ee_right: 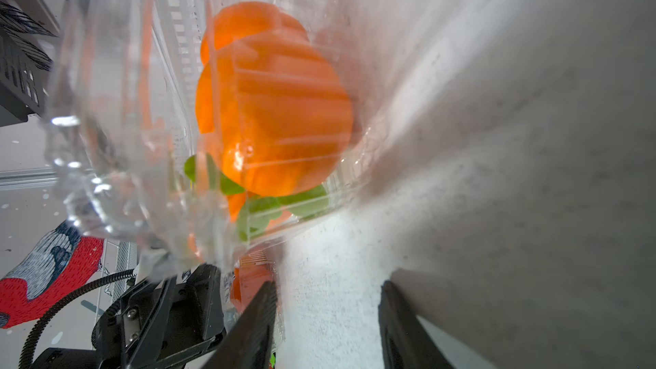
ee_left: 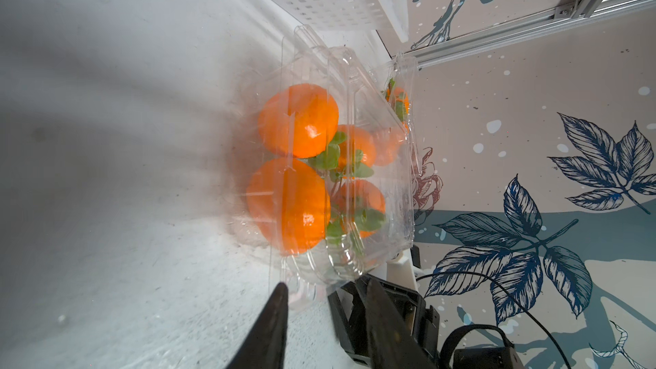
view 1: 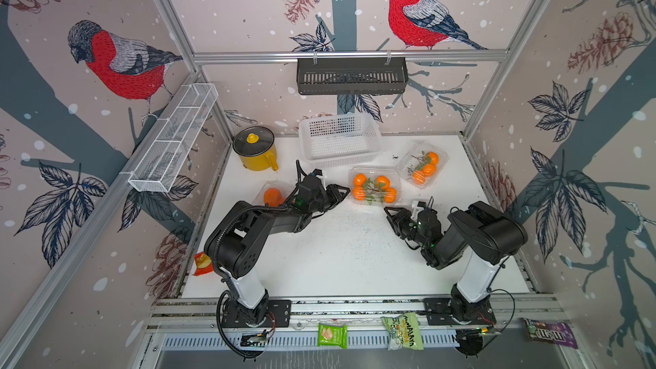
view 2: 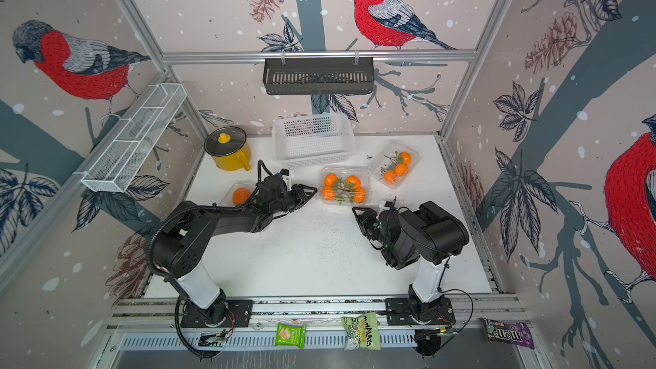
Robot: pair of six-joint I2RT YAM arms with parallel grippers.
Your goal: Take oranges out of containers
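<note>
Oranges with green leaves fill a clear plastic container [view 1: 375,173] in mid-table. At its left side my left gripper stands open, and its fingers show nothing between them; the container's near corner lies just beyond, contact unclear. My right gripper is open and empty at table height, by the container's front right corner. In the right wrist view, a large orange [ee_right: 273,116] shows through the clear wall. A second clear container [view 1: 439,153] with several oranges sits at the back right. Behind my left arm, an orange [view 1: 272,196] in a third container is partly hidden.
An empty white basket [view 1: 339,160] stands behind the middle container. A yellow pot [view 1: 257,162] with a dark lid is at the back left. The front middle of the table [view 1: 348,253] is clear. A small red packet [view 1: 203,263] lies at the left edge.
</note>
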